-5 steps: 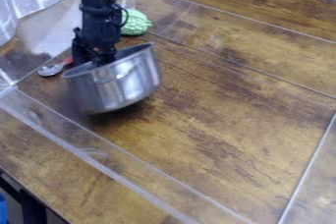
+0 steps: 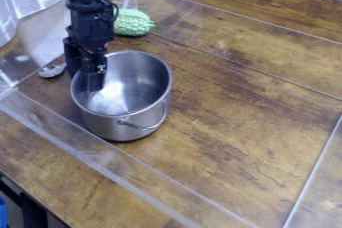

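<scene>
A steel pot (image 2: 127,97) with a wire handle on its front right side stands on the wooden table at the left of the view. My black gripper (image 2: 88,70) is at the pot's left rim, reaching down there; its fingertips are hard to make out, so whether it is shut on the rim cannot be told.
A pale green vegetable-like object (image 2: 132,22) lies behind the pot. A small light object (image 2: 51,70) lies left of it. Clear panels border the wooden table (image 2: 254,92), whose middle and right are free.
The pot was tilted and now looks more upright, its opening facing up and its handle showing at the front right. My gripper has shifted slightly with it.
</scene>
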